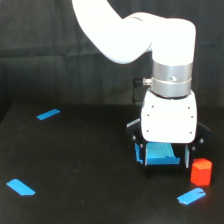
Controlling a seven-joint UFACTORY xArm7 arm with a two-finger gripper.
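My gripper (166, 155) points down at the right of the camera view, its white hand towards the camera. The two dark fingers stand wide apart. Directly below the hand is a blue block or box (160, 153), lighter in its middle. Its upper part is hidden behind the hand, and some of its blue shows left of the left finger. Whether the fingers touch it cannot be made out. Close by on the right, a red block (201, 172) rests on the black table, apart from the blue object.
Blue tape strips lie on the table: one at the back left (48, 114), one at the front left (20, 187), one at the front right (191, 196) near the red block. The left and middle of the table are otherwise bare. A dark curtain (60, 60) hangs behind.
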